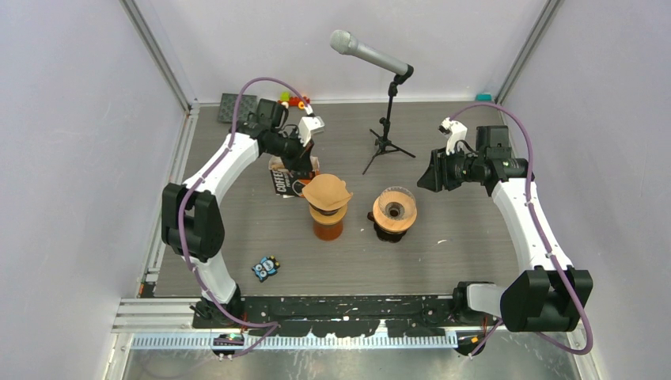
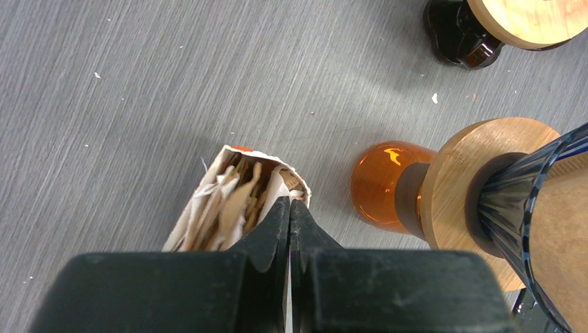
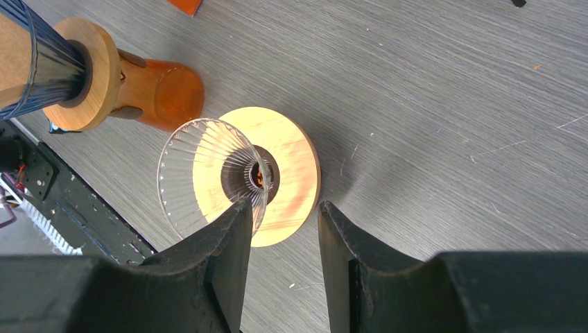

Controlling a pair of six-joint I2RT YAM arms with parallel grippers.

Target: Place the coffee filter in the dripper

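My left gripper is shut over the open coffee filter box (image 1: 283, 182), whose paper filters (image 2: 232, 201) show in the left wrist view; nothing clearly shows between its fingertips. A clear ribbed dripper (image 3: 180, 173) with a wooden collar (image 3: 295, 180) sits on a dark pot at centre right in the top view. Left of it, a second dripper on an amber carafe (image 1: 327, 229) holds a brown filter (image 1: 324, 190). My right gripper hangs above and right of the clear dripper, fingers apart, empty.
A microphone (image 1: 372, 55) on a tripod stands at the back centre. A small blue object (image 1: 266, 268) lies at the front left. Small toys (image 1: 294, 101) and a grey block (image 1: 236, 107) are at the back left. The table's right part is mostly clear.
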